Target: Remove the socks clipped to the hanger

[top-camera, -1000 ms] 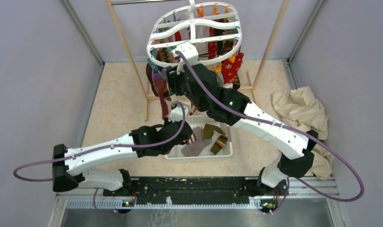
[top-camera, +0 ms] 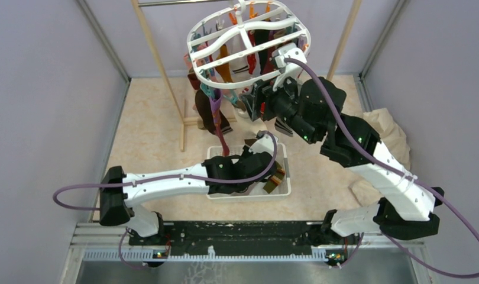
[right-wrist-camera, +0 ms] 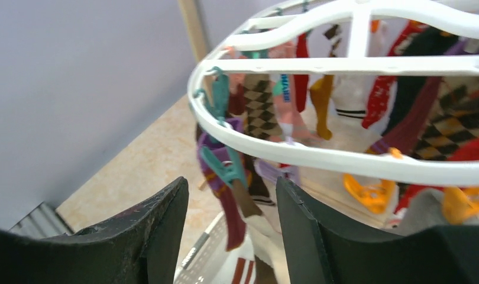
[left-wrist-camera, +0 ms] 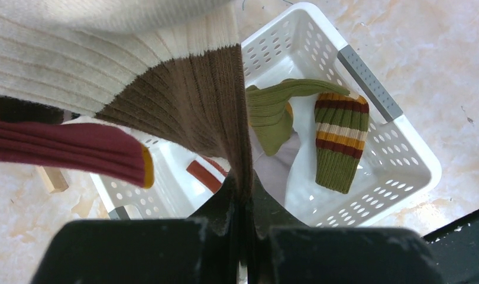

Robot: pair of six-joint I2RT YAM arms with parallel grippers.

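A cream-and-brown ribbed sock [left-wrist-camera: 193, 97] is pinched at its brown end by my left gripper, which is shut above the basket. In the right wrist view, this sock seems to stretch down from a teal clip [right-wrist-camera: 226, 168] on the white oval hanger [right-wrist-camera: 272, 152]. My right gripper is open under the hanger's front rim, with that clip appearing between its fingers farther off. Several other socks hang from the hanger, among them a purple-and-maroon sock [top-camera: 219, 121] at the left front and a yellow sock [right-wrist-camera: 321, 105].
A white basket [top-camera: 289, 177] on the floor holds several socks, including a green striped sock [left-wrist-camera: 341, 142]. Wooden stand legs [top-camera: 157, 62] flank the hanger. Beige cloth [top-camera: 382, 133] lies at the right. Both arms work close together above the basket.
Both arms have shifted to the right in the top view, the left carrying the sock's end over the basket. The hanger has turned and swung slightly right, its socks swaying.
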